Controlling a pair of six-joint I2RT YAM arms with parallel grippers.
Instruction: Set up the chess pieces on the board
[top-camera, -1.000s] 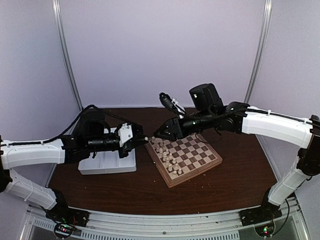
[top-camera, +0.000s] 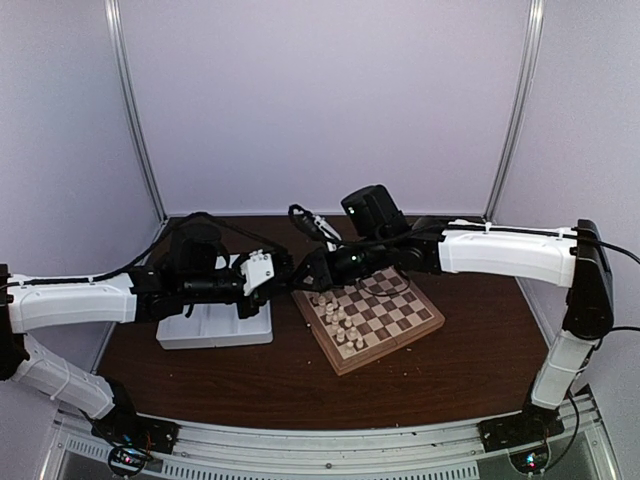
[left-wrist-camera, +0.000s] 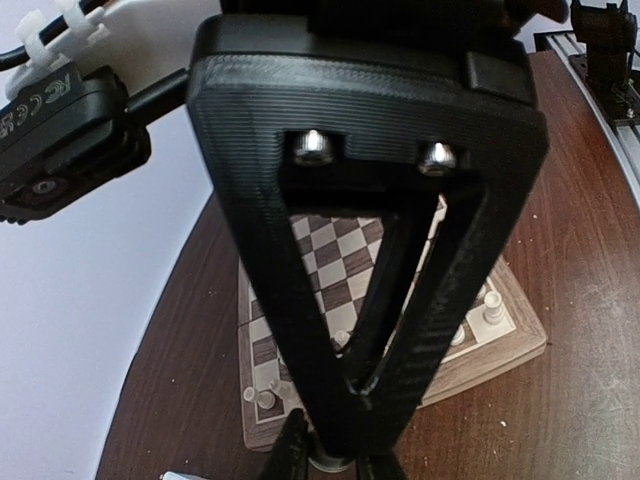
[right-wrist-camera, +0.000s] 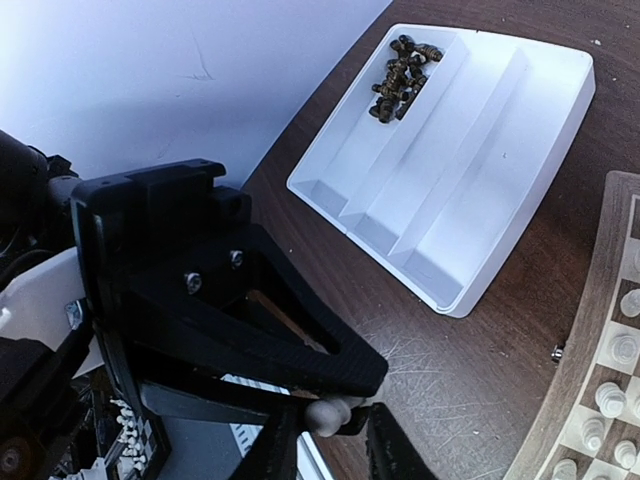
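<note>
My two grippers meet in mid-air above the gap between tray and board. My left gripper is shut on a white chess piece, seen at its fingertips in the right wrist view. The fingers of my right gripper reach round that piece, part open; whether they touch it I cannot tell. The chessboard holds several white pieces along its left side. Dark pieces lie heaped in one compartment of the white tray.
The wooden table is clear in front and to the right of the board. Walls enclose the back and sides, with a metal rail along the front edge.
My right arm has moved left, bringing its gripper up to the left gripper and the piece held there. The left arm has moved slightly; the board looks the same.
</note>
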